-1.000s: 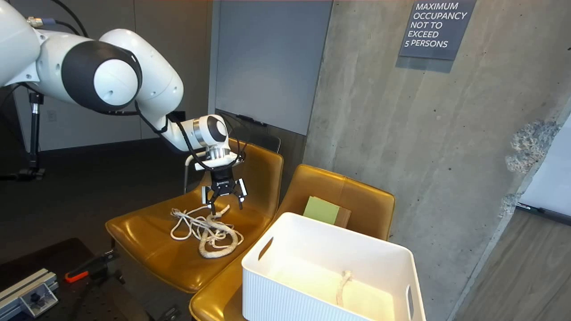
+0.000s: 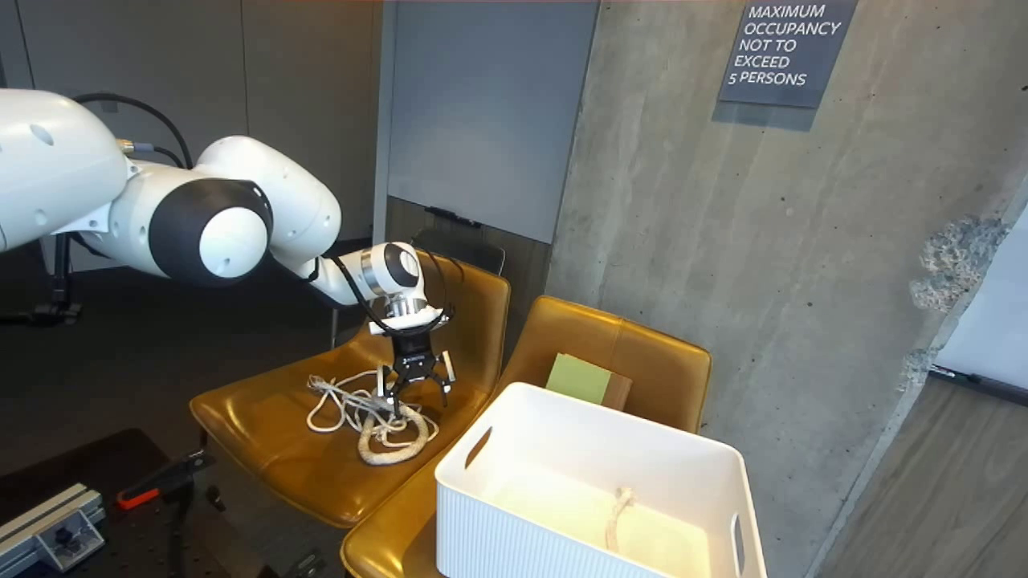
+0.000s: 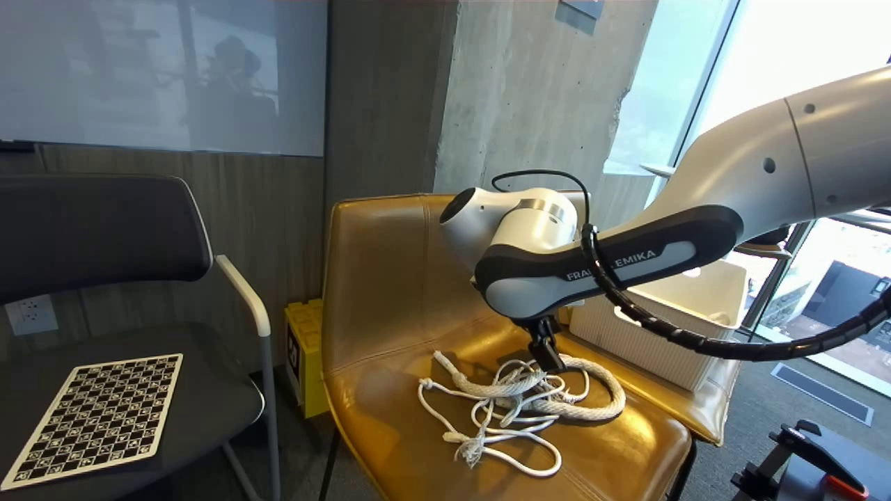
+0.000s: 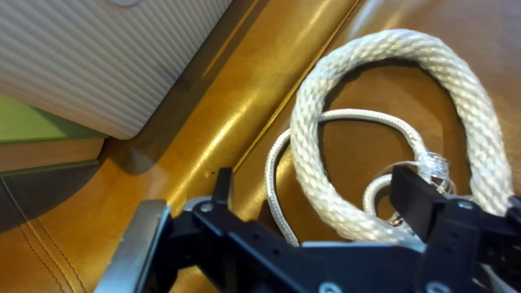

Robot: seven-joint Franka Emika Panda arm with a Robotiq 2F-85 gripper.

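My gripper [image 2: 420, 401] is open, low over the left tan chair, just above a heap of rope. The heap holds a thick white rope [image 4: 312, 141] bent in a loop and a thinner white cord [image 4: 276, 193] tangled with it. In the wrist view, one finger [image 4: 415, 200] overlaps the rope loop, while the other finger [image 4: 223, 188] stands over bare seat on the loop's left. Whether the fingertips touch the rope, I cannot tell. The cord's frayed end [image 3: 472, 451] lies toward the seat's front in the second exterior view.
On the adjoining chair stands a white ribbed bin [image 2: 540, 525] with a short piece of rope [image 2: 617, 515] inside. A green book [image 2: 578, 377] lies behind it. The tan seat [image 2: 260, 414] is bare left of the ropes. A clamp [image 2: 159, 482] sits at lower left.
My gripper has come down toward the rope heap and moved slightly right. The ropes and the bin look unmoved.
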